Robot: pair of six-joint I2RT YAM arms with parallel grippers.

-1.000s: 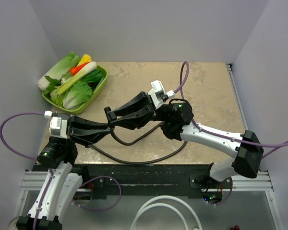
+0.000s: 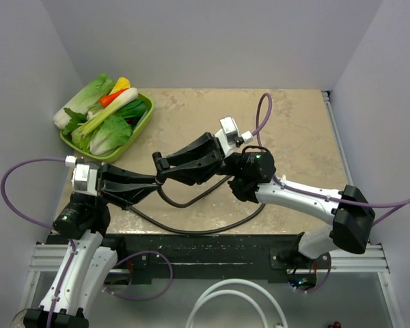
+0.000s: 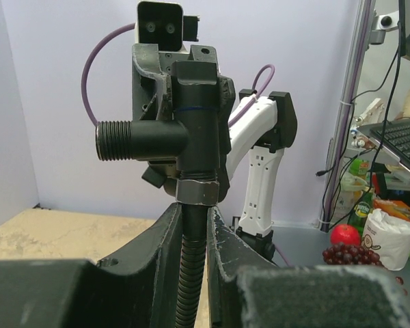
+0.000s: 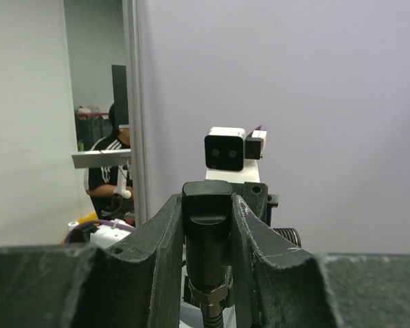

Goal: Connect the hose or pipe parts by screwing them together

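Both grippers meet over the table at centre in the top view. My left gripper is closed around the black corrugated hose just below its metal end collar. My right gripper is closed around a black tee fitting with a threaded side branch, which sits directly on top of that collar. Whether the two are fully joined I cannot tell. The rest of the hose lies in loops on the table, partly hidden under the arms.
A green basket of vegetables stands at the back left of the table. The back and right of the tabletop are mostly clear. Walls enclose the back and sides.
The right arm's elbow and purple cable have shifted slightly; both grippers are nearly in the same place at the joint.
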